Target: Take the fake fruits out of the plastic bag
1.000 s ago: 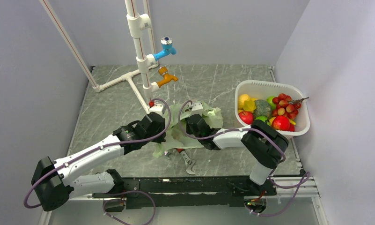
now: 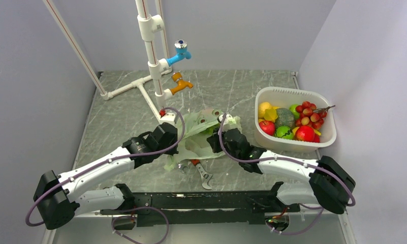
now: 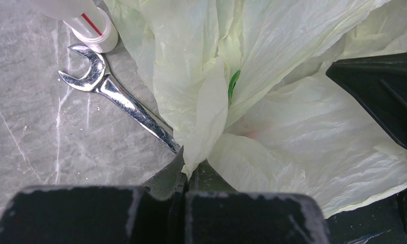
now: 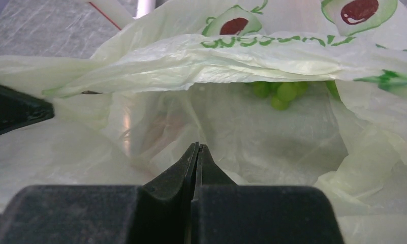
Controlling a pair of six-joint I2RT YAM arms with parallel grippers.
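Observation:
The pale green plastic bag (image 2: 195, 147) lies crumpled between both arms, its mouth gaping in the right wrist view. Green grapes (image 4: 286, 92) show inside it, under the upper edge. A fold of the bag (image 3: 207, 114) is pinched by my left gripper, which is shut on it. My right gripper is shut at the bag's opening, with nothing visible between its fingertips. A faint reddish patch (image 3: 252, 134) shows through the plastic; what it is cannot be made out. The rest of the bag's inside is hidden.
At right, a white basket (image 2: 263, 133) holds several fruits. An adjustable wrench (image 2: 205, 176) and a silver spanner (image 3: 132, 108) lie near the bag's front. White pipes (image 2: 149, 101) with taps stand behind. Bare table lies between bag and basket.
My right gripper has shifted to the right over the bag, its arm swinging outward from in front of the basket. The left arm has barely moved.

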